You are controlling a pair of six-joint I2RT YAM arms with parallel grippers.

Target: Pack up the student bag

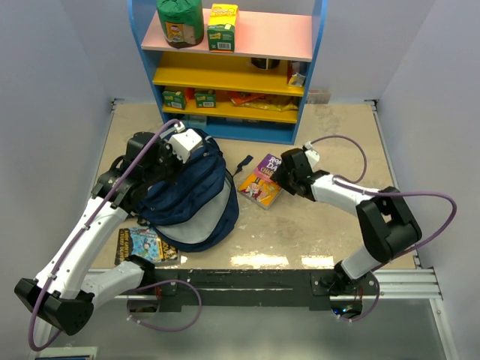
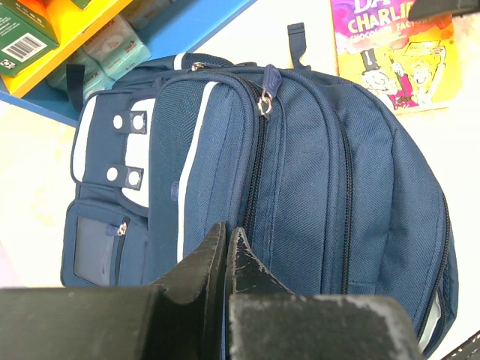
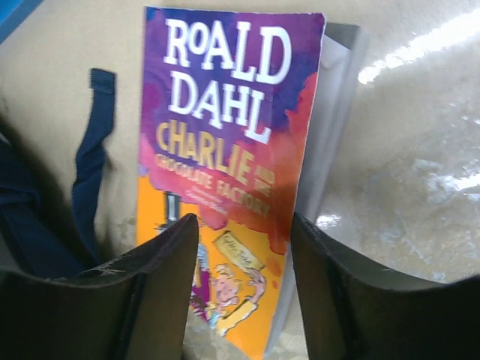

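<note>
The navy backpack lies on the table's left half; its zips and pockets fill the left wrist view. My left gripper is shut on the backpack, fingertips together at the fabric beside a zip; little shows between them. Right of the backpack lies a Roald Dahl book, purple and orange, cover up. The cover's right side stands a little apart from a grey layer beneath. Over the book's lower half, my right gripper is open, one finger above the cover and the other by the right edge.
Behind stands a blue-framed shelf with boxes and packets. Another colourful book lies left of the backpack's lower end. A dark strap reaches toward the Dahl book. The table's right side is largely clear.
</note>
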